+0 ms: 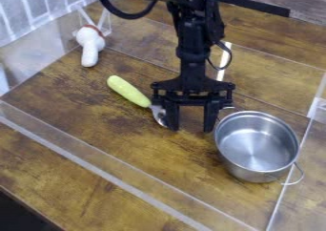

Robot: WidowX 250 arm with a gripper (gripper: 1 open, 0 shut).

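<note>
My black gripper (192,109) hangs at the centre of the camera view, low over the wooden table, its fingers (166,98) to either side of a gap; how wide they stand is hard to make out. A green-handled spoon (130,92) lies just left of it, its metal bowl partly hidden behind the left finger. A steel pot (254,145) stands to the right, close to the right finger.
A white toy-like object (91,46) lies at the back left. A white strip (227,58) lies behind the arm. Clear low walls edge the area. The front and left of the table (90,168) are otherwise bare.
</note>
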